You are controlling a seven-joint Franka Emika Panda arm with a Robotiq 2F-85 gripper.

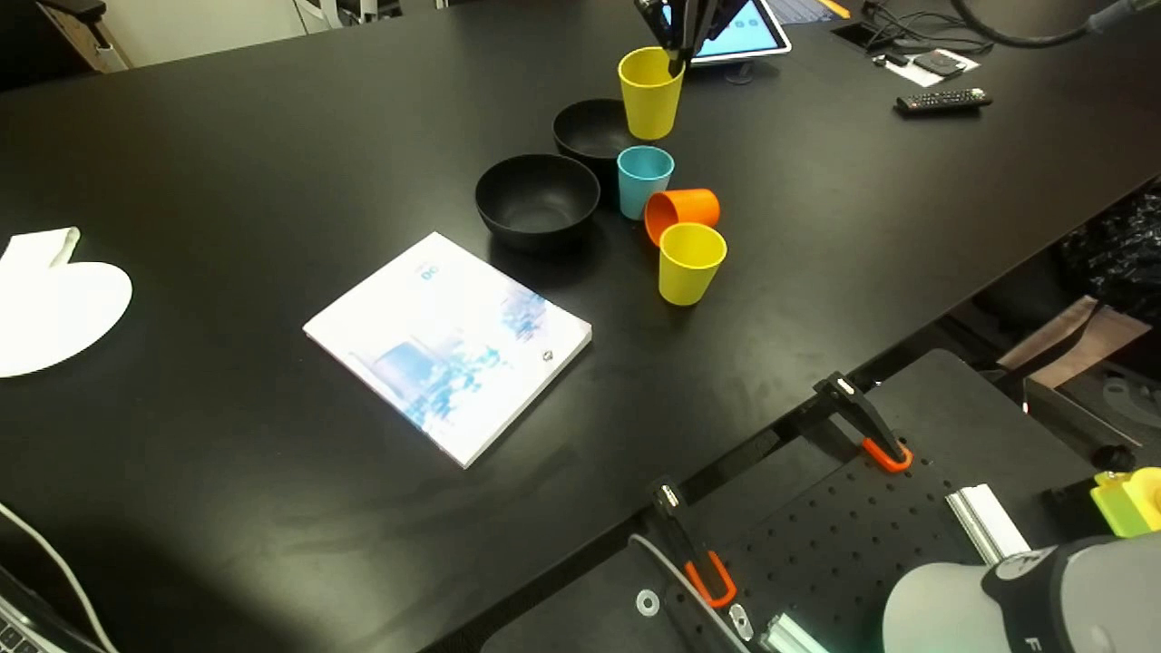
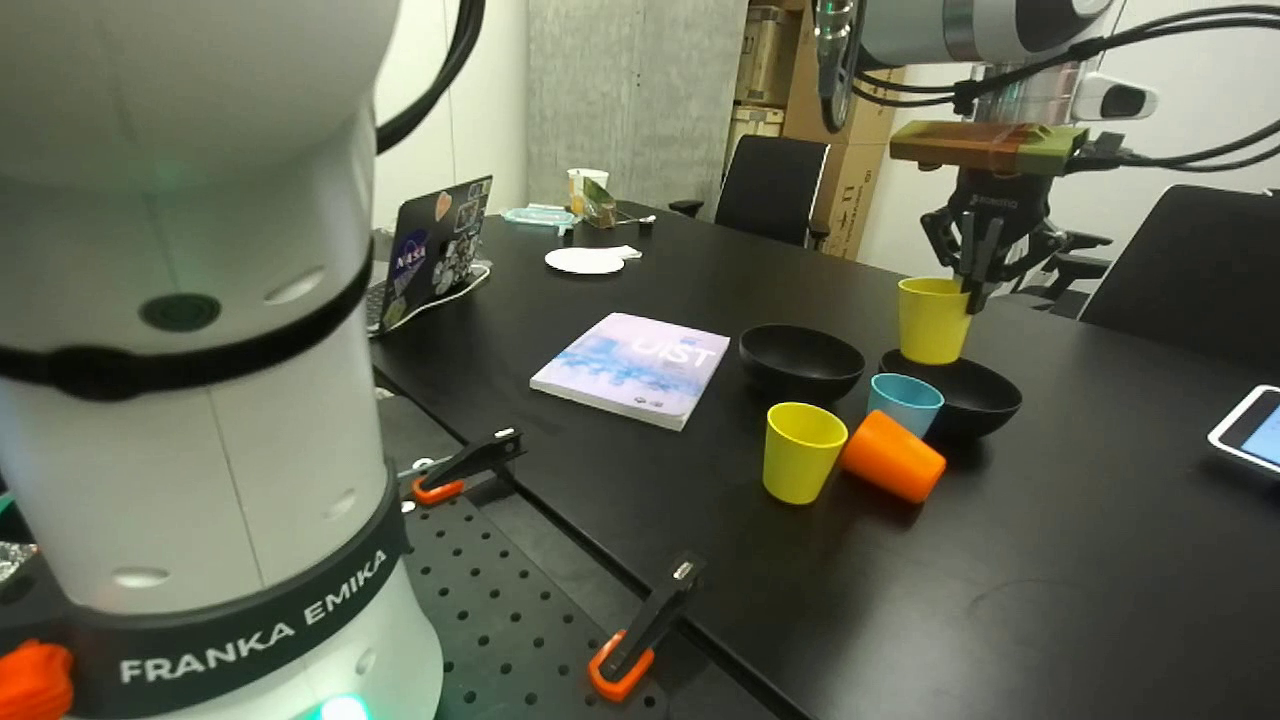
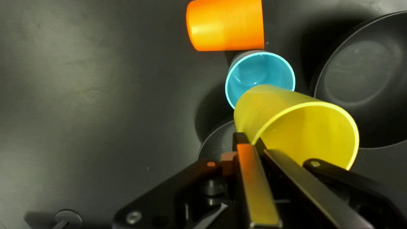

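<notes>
My gripper is shut on the wall of a yellow cup, which hangs upright above the farther black bowl. In the wrist view this held cup hides part of that bowl and of the blue cup. The blue cup stands upright beside the bowls. An orange cup lies on its side against or very near it. A second yellow cup stands upright at the near end of the group. The nearer black bowl looks empty.
A white and blue book lies flat near the nearer bowl. A tablet on a stand, a remote and cables are at the far side. The table right of the cups is clear.
</notes>
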